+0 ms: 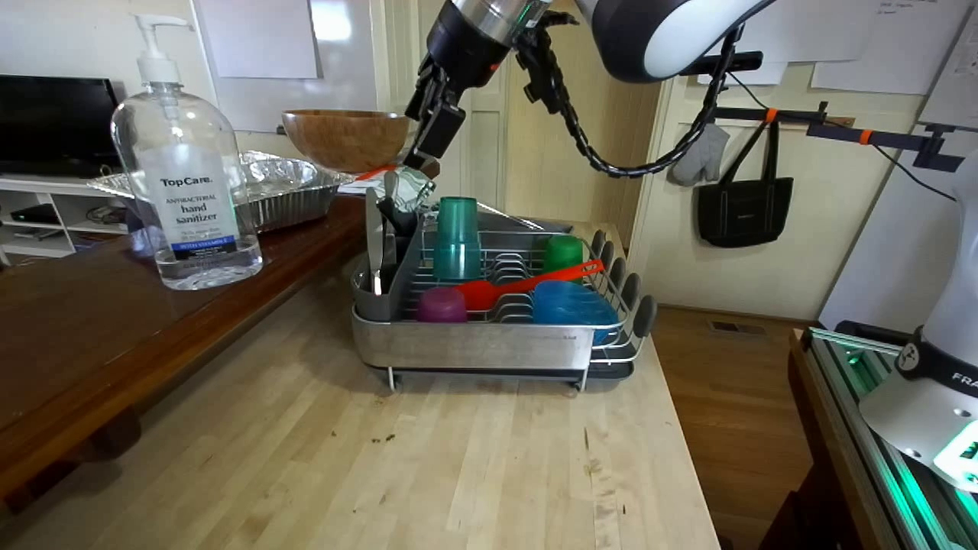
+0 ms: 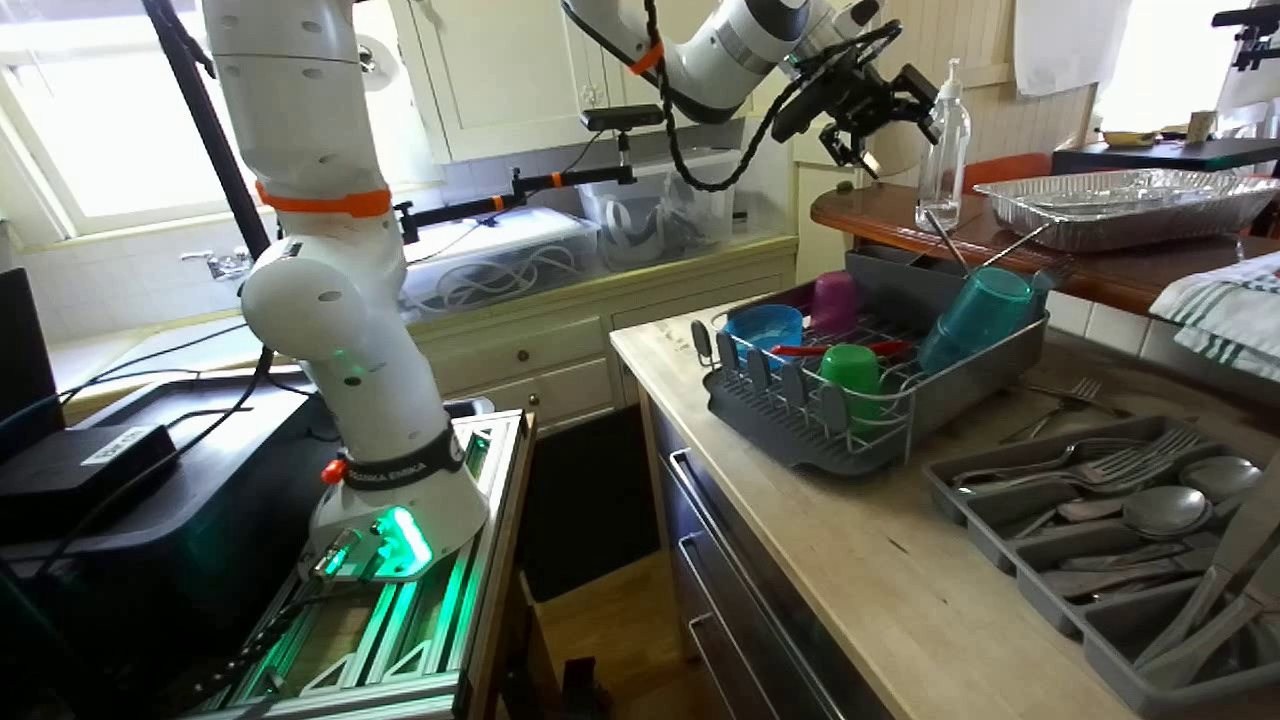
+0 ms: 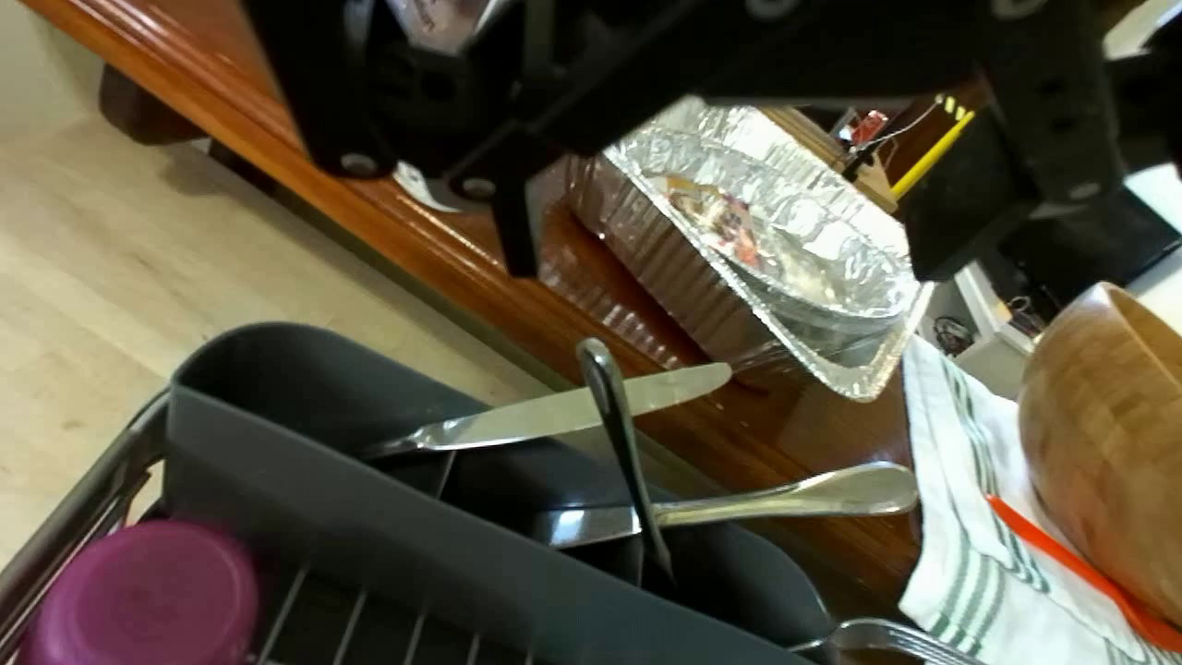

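Observation:
My gripper stands open, its two fingers wide apart with nothing between them. In exterior view 1 the gripper [image 1: 419,137] hangs in the air above the grey cutlery holder [image 1: 404,279] of the dish rack. The wrist view shows the holder [image 3: 366,477] below the fingers, apart from them. A table knife [image 3: 576,410], a dark-looking upright handle [image 3: 612,416], another piece with a rounded handle [image 3: 798,493] and a fork [image 3: 875,635] stick out of it. A purple cup [image 3: 144,598], teal cup [image 1: 458,238], green cup [image 1: 563,252], blue dish [image 1: 573,303] and red utensil [image 1: 513,287] occupy the rack.
A sanitizer bottle [image 1: 188,188], a foil tray [image 1: 293,197] and a wooden bowl [image 1: 344,137] stand on the raised brown counter beside the rack. A grey cutlery tray [image 2: 1026,564] with forks, spoons and knives lies on the worktop. Loose forks [image 2: 1068,402] lie near it.

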